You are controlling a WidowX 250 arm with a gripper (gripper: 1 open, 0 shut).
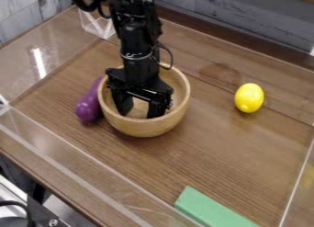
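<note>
My black gripper (139, 91) reaches down from the top of the view into a tan bowl (143, 125) near the middle of the table. The fingers sit inside the bowl, and whether they hold anything or stand open is hard to tell against the dark shapes there. A purple eggplant (88, 106) lies against the left side of the bowl.
A yellow lemon-like object (249, 97) lies to the right. A green rectangular block (214, 208) is at the front right. A clear plastic item (98, 24) is at the back left, near the wall. The front middle of the table is clear.
</note>
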